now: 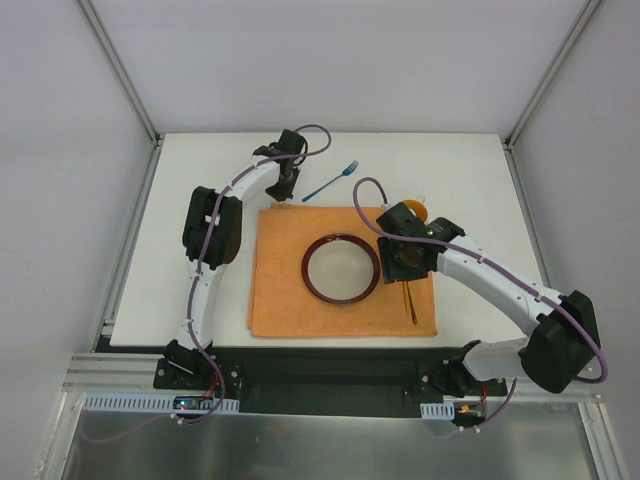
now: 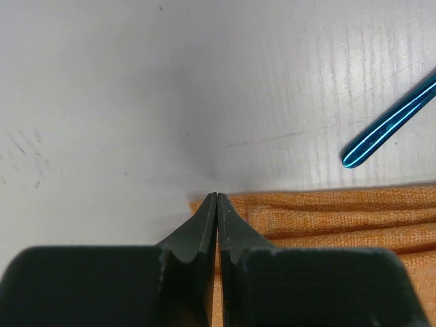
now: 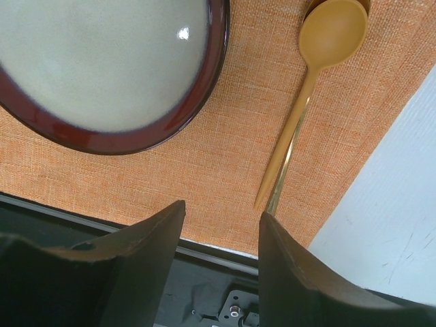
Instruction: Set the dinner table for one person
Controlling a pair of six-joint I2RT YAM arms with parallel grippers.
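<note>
A blue fork lies slanted on the white table behind the orange placemat, its handle end to the right of my left gripper in the left wrist view. That gripper is shut with nothing between its fingers, over the mat's back left corner. A plate with a dark red rim sits mid-mat. Right of the plate, a tan spoon lies partly over a gold utensil whose head is mostly hidden. My right gripper stands open above the mat, holding nothing.
A yellow-orange round object shows partly behind the right arm at the mat's back right edge. The white table is bare around the fork and to the right. Folds run along the mat's back edge.
</note>
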